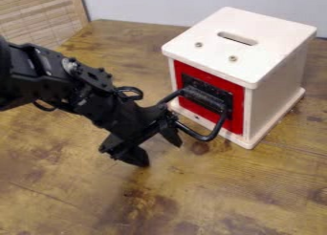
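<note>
A white box (273, 91) with a slot and two small knobs on top stands at the right, its red front (186, 79) holding a black panel with a dark bent handle (205, 134) sticking out toward the arm. My black gripper (153, 143) is low over the wooden table, left of the box, by the near end of that handle. The dark fingers and handle overlap, so whether the fingers grip it is unclear.
The wooden table (243, 196) is otherwise clear in front and at the right. A woven mat or panel (32, 14) lies at the back left, and a pale wall rises behind.
</note>
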